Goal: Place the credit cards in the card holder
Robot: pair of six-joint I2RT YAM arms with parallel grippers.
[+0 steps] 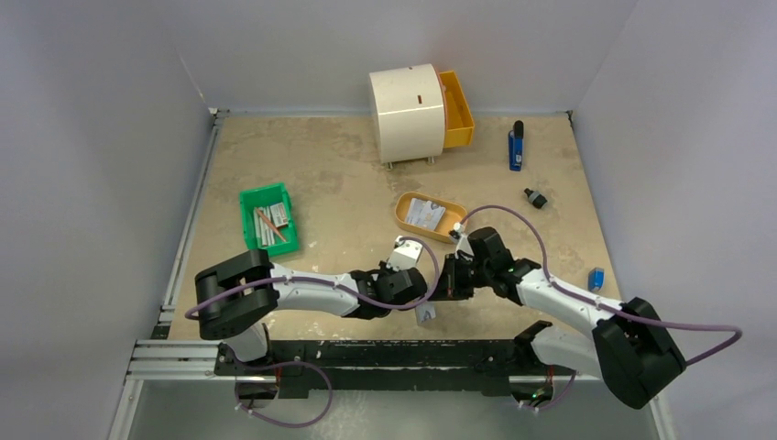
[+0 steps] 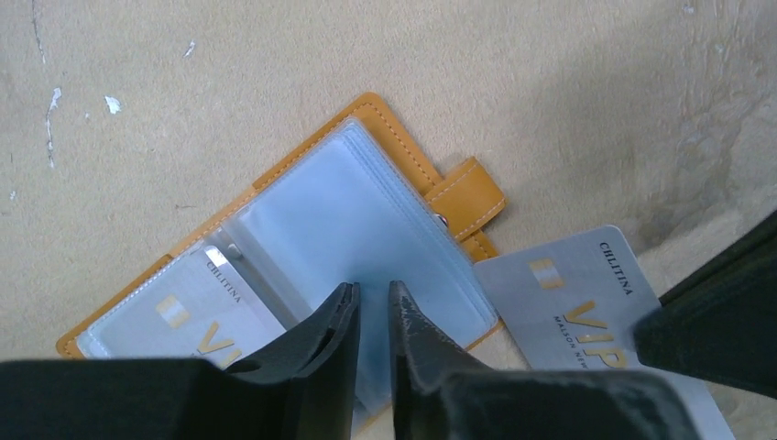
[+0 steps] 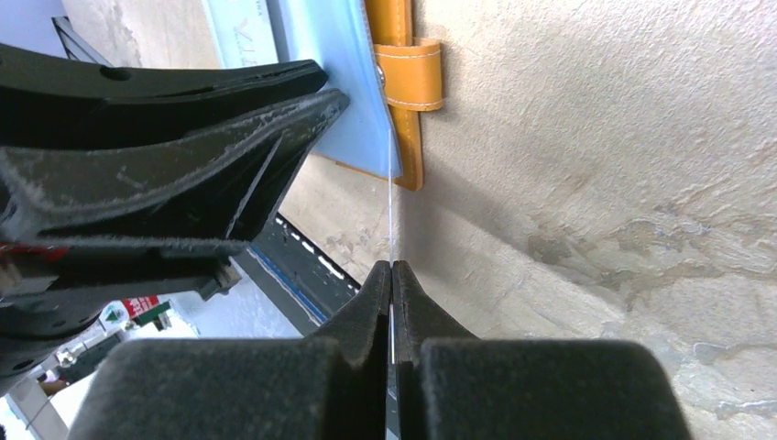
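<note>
In the left wrist view the tan card holder lies open on the table, with clear plastic sleeves and a strap. A silver card sits in one sleeve. My left gripper is slightly open over the other sleeve, a narrow gap between its fingertips. Seen edge-on in the right wrist view, another silver card is pinched by my right gripper. Its leading corner meets the sleeve's edge; whether it is inside the sleeve cannot be told.
Behind the arms stands an orange basket with more cards in it. A green bin is at left, a white cabinet at the back. Small tools lie at right. Both grippers are crowded close together at the holder.
</note>
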